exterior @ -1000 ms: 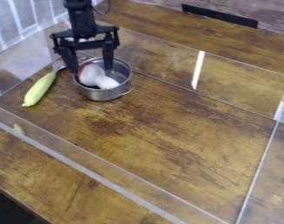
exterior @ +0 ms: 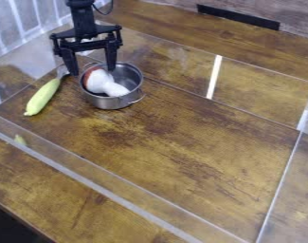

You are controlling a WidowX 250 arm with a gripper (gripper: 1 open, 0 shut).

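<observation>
The black gripper (exterior: 88, 55) hangs at the upper left, its two fingers spread apart above the back-left part of a metal bowl (exterior: 126, 98). Inside the bowl lies a white and red object (exterior: 105, 84); I cannot tell that anything is between the fingers. A yellow-green corn-like toy (exterior: 44, 96) lies on the table to the left of the bowl.
The wooden table (exterior: 182, 152) is clear to the right and in front. Clear panels edge it at the left, front and right. A dark strip (exterior: 239, 15) runs along the back right.
The gripper has moved slightly left. The bowl and the corn-like toy look unmoved.
</observation>
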